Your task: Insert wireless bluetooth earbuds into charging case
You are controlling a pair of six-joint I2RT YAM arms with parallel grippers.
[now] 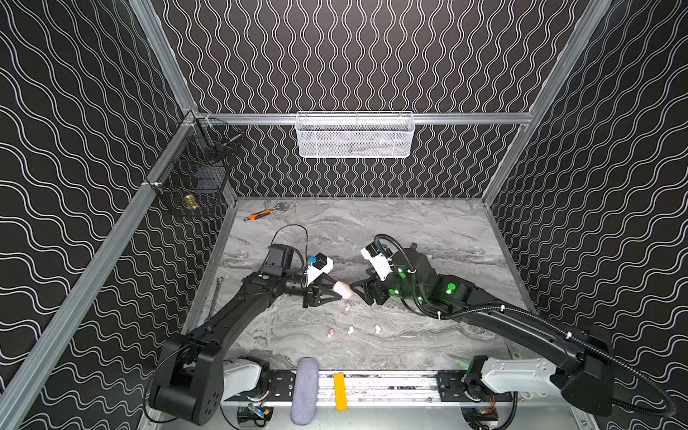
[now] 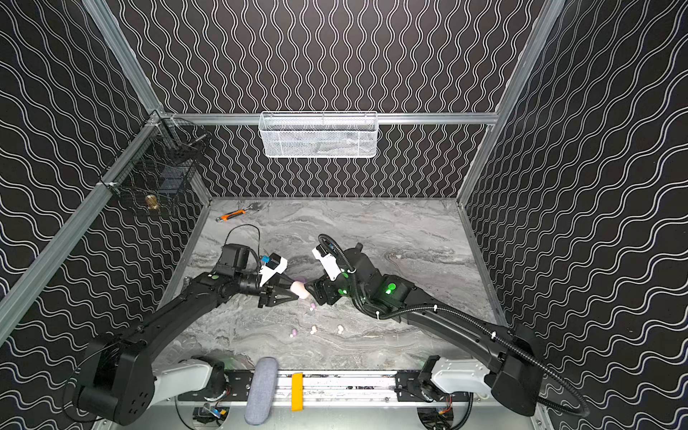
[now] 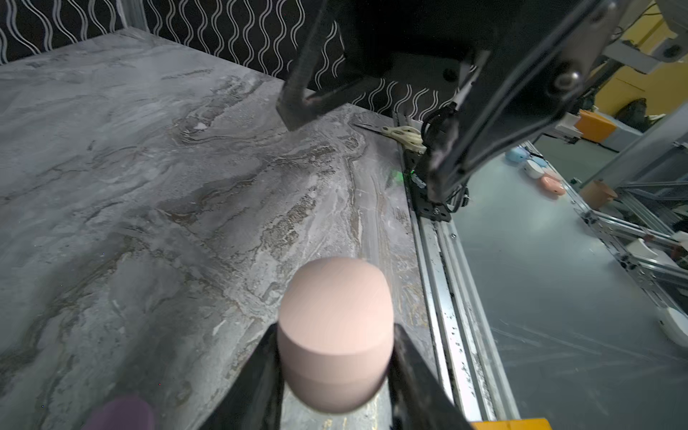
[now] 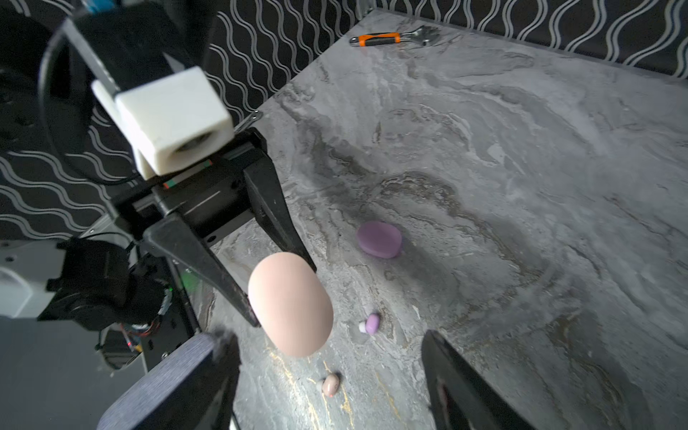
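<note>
A pale pink charging case (image 4: 290, 304), its lid looking closed, is pinched between the fingers of my left gripper, held above the table. To its right my right gripper stands open, its fingers apart and nothing gripped. A purple case (image 4: 380, 239) lies on the table behind the held case. Close by is a purple-and-white earbud (image 4: 370, 324). Several small earbuds lie farther forward: a pinkish one (image 1: 331, 333), a white one (image 1: 351, 330) and another white one (image 1: 377, 329).
An adjustable wrench with an orange handle (image 1: 259, 214) rests at the back left. At the front edge are a grey cushion (image 1: 305, 390) and an orange strip (image 1: 339, 391). A white wire basket (image 1: 354, 136) hangs on the back wall. The right side of the table is clear except for a pair of scissors near the front corner.
</note>
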